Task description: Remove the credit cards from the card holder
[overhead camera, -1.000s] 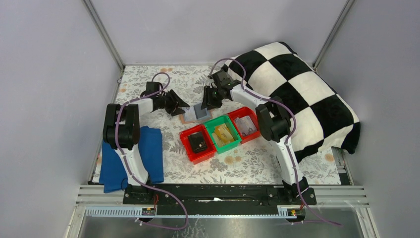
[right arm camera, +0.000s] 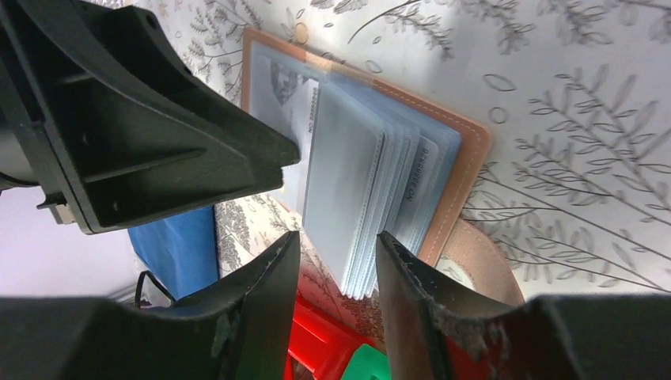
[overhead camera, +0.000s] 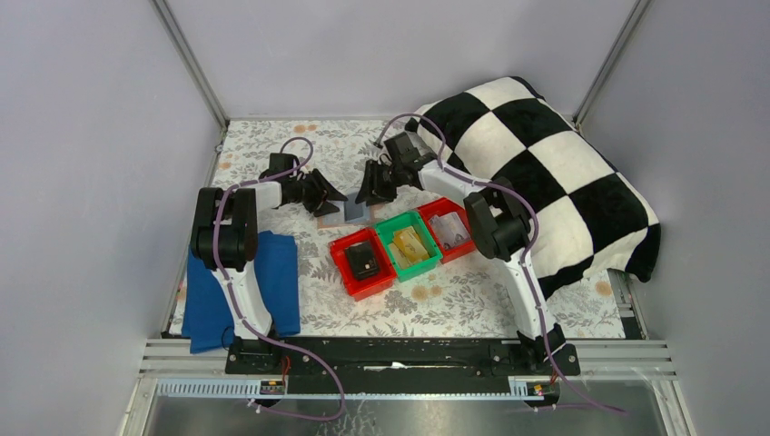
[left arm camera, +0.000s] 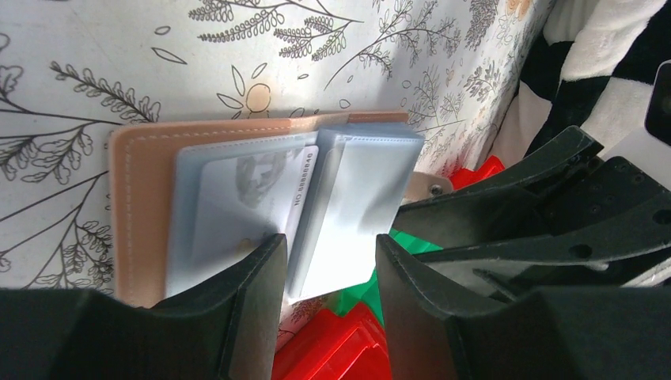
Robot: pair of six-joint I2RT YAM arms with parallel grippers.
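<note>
The card holder [overhead camera: 356, 212] lies spread open on the table, tan-edged with clear sleeves. In the left wrist view, a white card [left arm camera: 252, 190] shows in a sleeve beside the raised stack of sleeve pages [left arm camera: 360, 202]. My left gripper stands open over the holder, its fingertips on either side of part of that stack as seen from its camera. From the right side, my right gripper is open at the near end of the pages [right arm camera: 356, 166]. Nothing is clearly gripped; contact with the sleeves cannot be told.
Just in front stand a red bin [overhead camera: 348, 289] with a black item, a green bin [overhead camera: 419, 271] with yellow cards and another red bin [overhead camera: 461, 252] with clear items. A checkered cushion [overhead camera: 554, 173] fills the right; blue cloth [overhead camera: 277, 291] lies front left.
The card holder has slid and turned slightly to the left. My right gripper has moved left with it, while the left gripper has shifted only a little.
</note>
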